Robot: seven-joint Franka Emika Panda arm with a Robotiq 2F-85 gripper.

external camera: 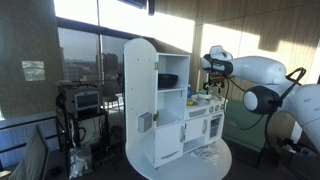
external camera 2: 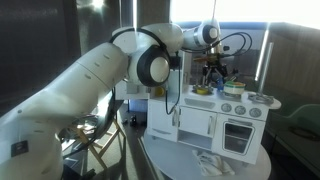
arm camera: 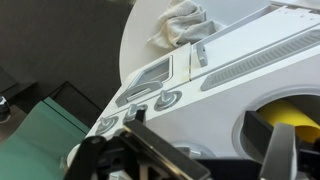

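The white toy kitchen [external camera: 180, 125] stands on a round white base, with its counter [external camera 2: 192, 100] below my gripper [external camera 2: 208, 75]. In the wrist view my gripper is over the counter, its two dark fingers [arm camera: 155, 145] apart. I see nothing held between them. A yellow thing [arm camera: 290, 115] lies in the round basin [arm camera: 243, 128] beside the right finger. Near the gripper on the counter sits a pot [external camera 2: 234, 88], light with a reddish-brown band. A smaller yellow item [external camera 2: 203, 90] is close by.
A dark pan [external camera: 168, 79] occupies the kitchen's upper shelf. Knobs [arm camera: 168, 99] line the front edge. A crumpled whitish cloth [arm camera: 182, 24] rests on the base. To the left stands a cart with a monitor [external camera: 87, 101].
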